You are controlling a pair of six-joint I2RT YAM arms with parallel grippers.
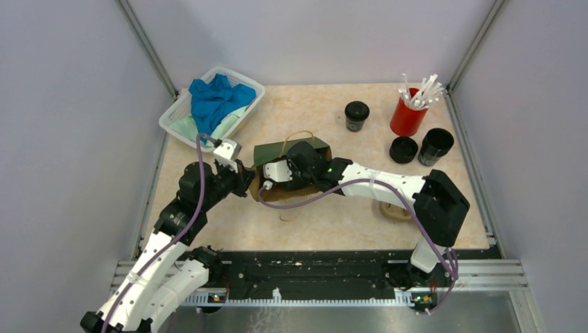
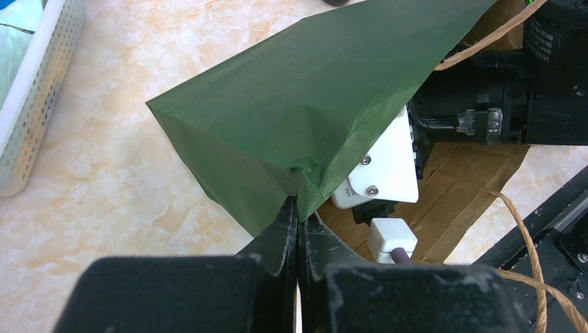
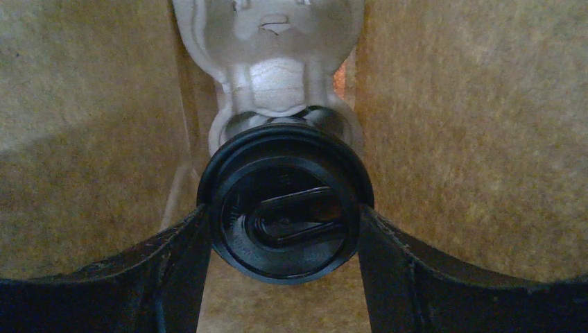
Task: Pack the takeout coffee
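Observation:
A green paper bag [image 1: 267, 152] with brown inside and twisted handles stands mid-table. My left gripper is shut on the rim of the bag's green paper [image 2: 305, 83], at its left side. My right gripper reaches down inside the bag, shut on a coffee cup with a black lid [image 3: 284, 263], just above a grey moulded cup carrier [image 3: 270, 41]. Whether the cup sits in the carrier's pocket I cannot tell. The cup is hidden from above by my right arm.
A basket with cloths [image 1: 173, 118] is back left. A lidded cup [image 1: 356, 111], a red cup of straws [image 1: 405, 118], black lids [image 1: 403, 148] and dark cups [image 1: 435, 146] stand back right. A tan object [image 1: 394, 212] lies under the right arm. The front left table is clear.

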